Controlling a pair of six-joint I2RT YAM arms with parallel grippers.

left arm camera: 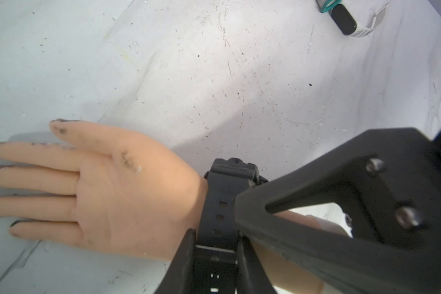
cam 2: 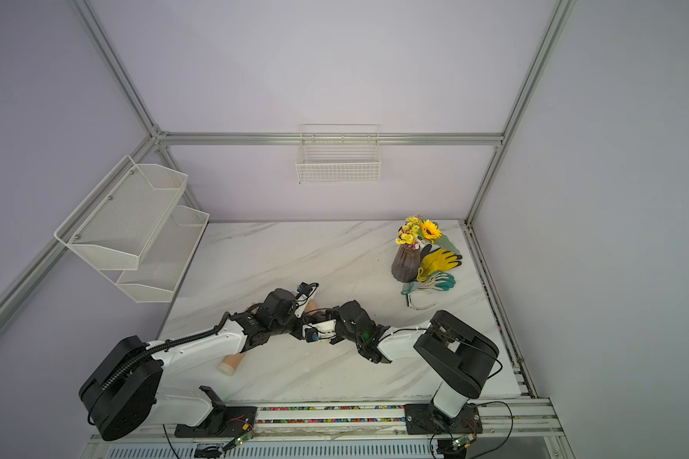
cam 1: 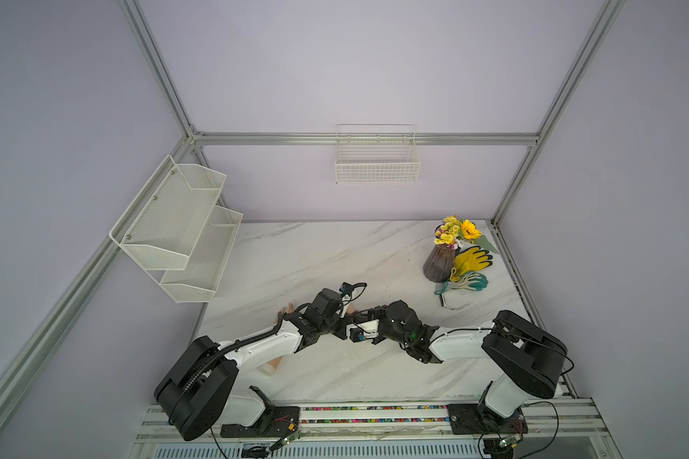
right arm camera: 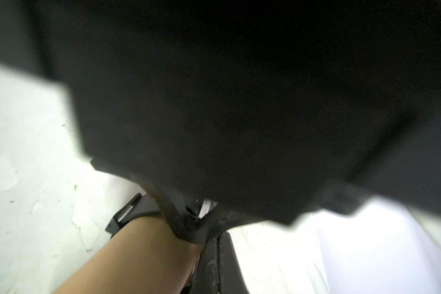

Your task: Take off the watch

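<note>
A black watch point(left arm camera: 218, 196) with a holed strap is round the wrist of a flesh-coloured model hand point(left arm camera: 127, 201), lying palm up in the left wrist view. My left gripper is shut on the strap. In the right wrist view my right gripper is shut, close beside the forearm point(right arm camera: 142, 254), with nothing showing between its fingers; a dark body fills most of that view. In both top views the two wrists meet over the model arm and hide much of it.
A vase of yellow flowers point(cam 1: 439, 262), yellow gloves point(cam 1: 471, 262) and grey-teal gloves point(cam 1: 461, 284) stand or lie at the back right. White wire shelves point(cam 1: 177, 229) hang at the left, a wire basket point(cam 1: 377, 160) on the back wall. The back middle of the table is clear.
</note>
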